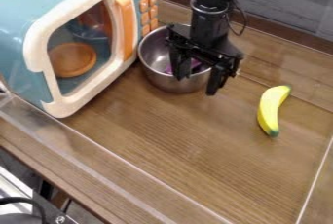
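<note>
My black gripper (198, 72) hangs over a steel bowl (159, 64), its fingers open around the bowl's right side. A small purple item in the bowl is mostly hidden behind the fingers. A yellow banana (272, 109) lies on the wooden counter to the right of the bowl, apart from it.
A toy microwave (46, 18), light blue and white with orange dishes inside, stands left of the bowl. The wall (278, 12) runs behind. The front and right of the counter (182, 160) are mostly clear.
</note>
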